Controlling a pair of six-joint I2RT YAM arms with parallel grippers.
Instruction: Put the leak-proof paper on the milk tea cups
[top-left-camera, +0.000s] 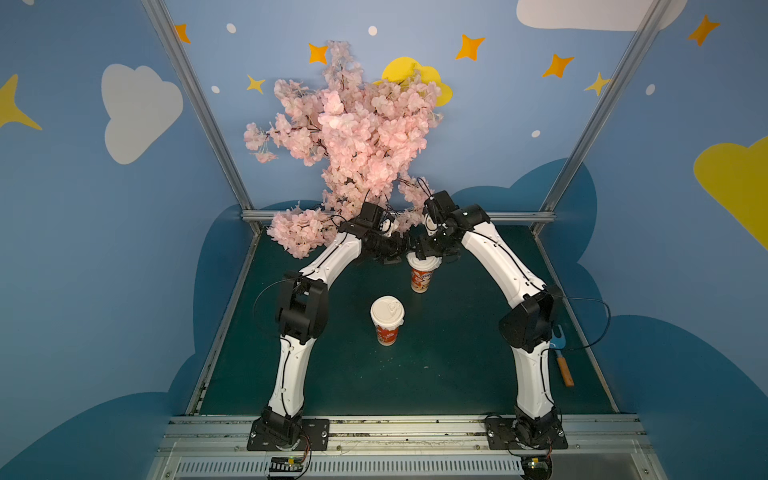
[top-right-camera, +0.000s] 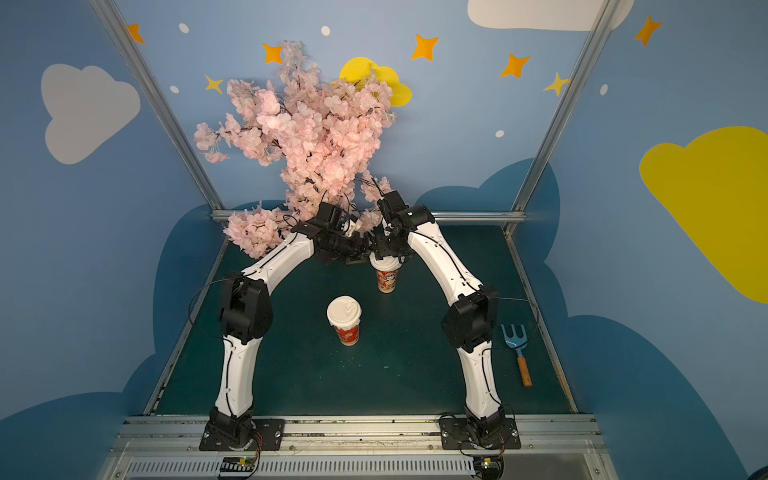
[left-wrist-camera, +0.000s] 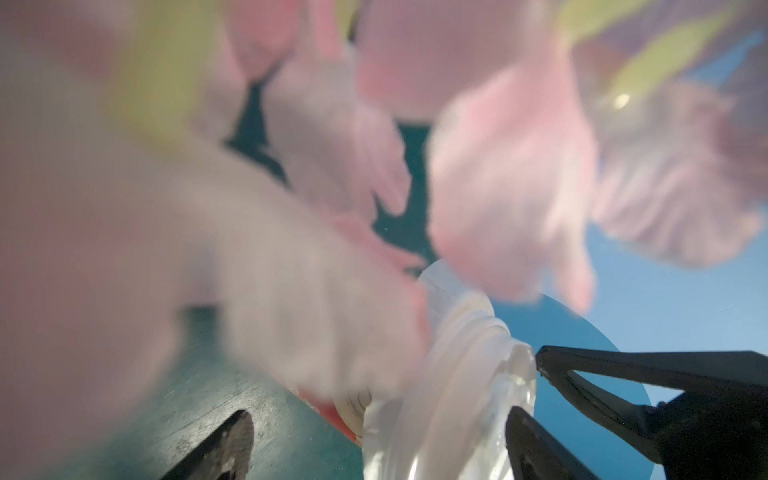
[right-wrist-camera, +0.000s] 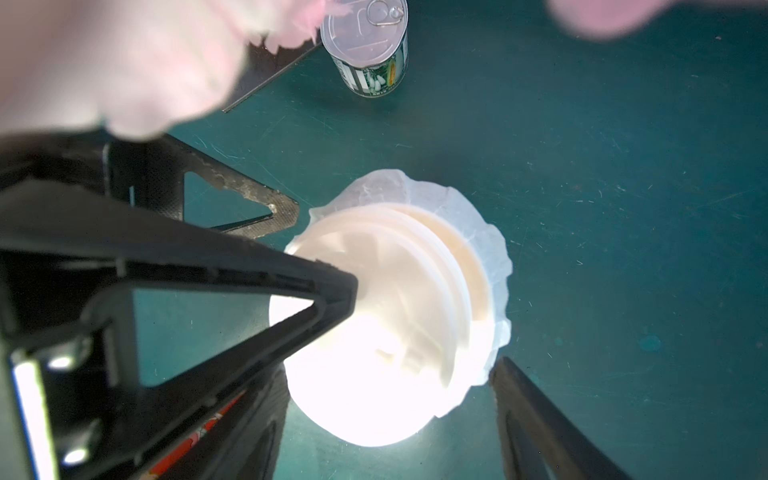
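Note:
Two milk tea cups with white lids stand on the green mat: the front one (top-left-camera: 387, 324) alone, the back one (top-left-camera: 420, 276) under both grippers. In the right wrist view the back cup's lid (right-wrist-camera: 384, 336) has translucent crimped paper (right-wrist-camera: 488, 240) round its rim; in the left wrist view the lid and paper (left-wrist-camera: 448, 400) sit between the fingertips. My left gripper is open at the cup's top. My right gripper is open over the lid, with the other gripper's black fingers reaching across it.
Pink blossom branches (top-left-camera: 360, 136) fill the back and crowd the left wrist view. A can (right-wrist-camera: 364, 48) stands near the back cup. A toy fork with wooden handle (top-right-camera: 524, 368) lies at the right. The front of the mat is mostly clear.

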